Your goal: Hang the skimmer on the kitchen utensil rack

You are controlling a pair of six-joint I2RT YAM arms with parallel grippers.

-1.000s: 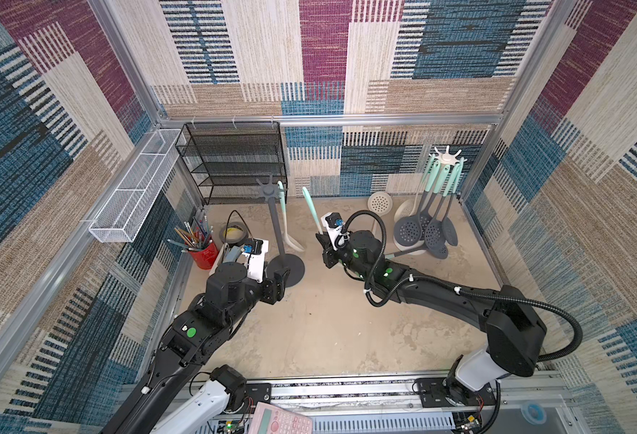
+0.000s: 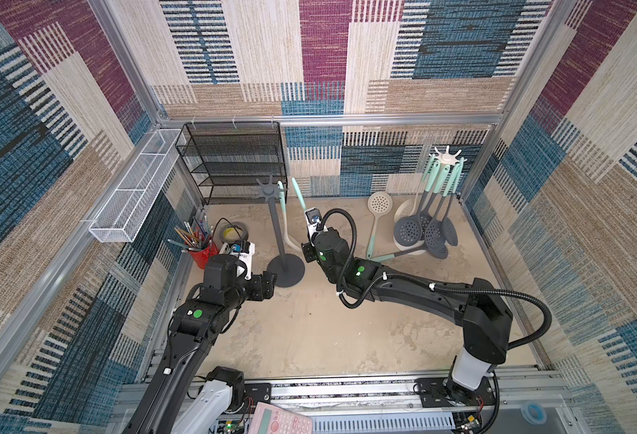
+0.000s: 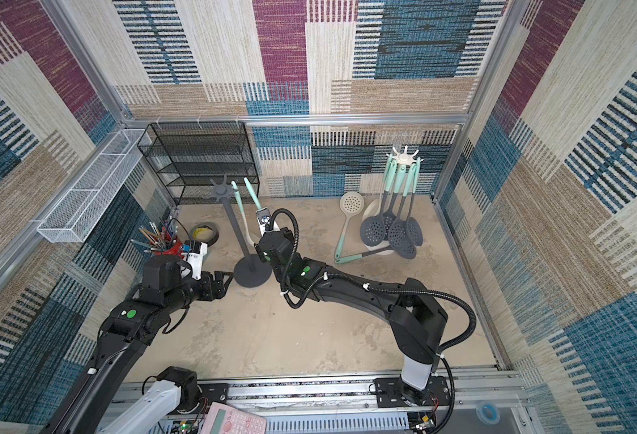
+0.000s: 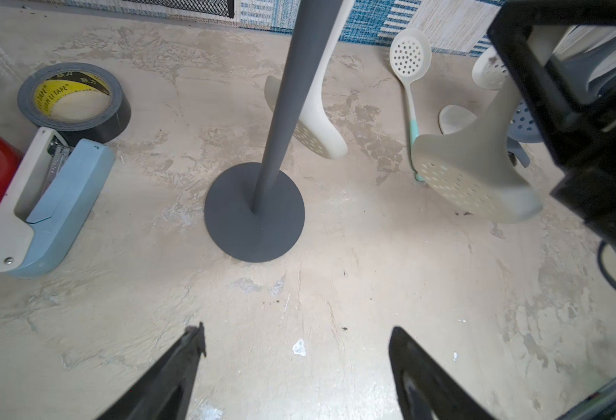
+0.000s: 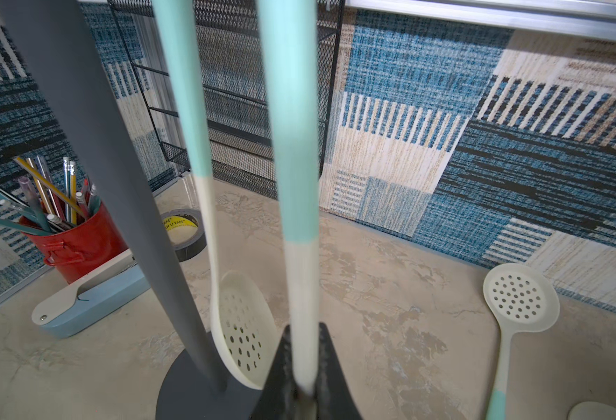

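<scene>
The grey rack (image 2: 286,269) stands left of centre, with one mint-handled white slotted skimmer (image 5: 245,329) hanging on it. My right gripper (image 2: 309,242) is shut on the shaft of a second skimmer (image 4: 475,178), held upright with its mint handle (image 5: 290,126) raised, just right of the rack's pole (image 4: 280,119). In the top left view my left gripper (image 2: 266,285) is low, left of the rack's base; in its wrist view it is open, with bare table between the fingers.
A red pen cup (image 2: 203,255), stapler (image 4: 63,210) and tape roll (image 4: 73,126) sit at the left. More utensils (image 2: 427,231) hang on a white rack and lie at the back right. Wire baskets are on the back and left walls. The front middle table is clear.
My right gripper has moved left toward the grey rack, with the skimmer's handle rising along with it. The left arm has drawn slightly back to the left.
</scene>
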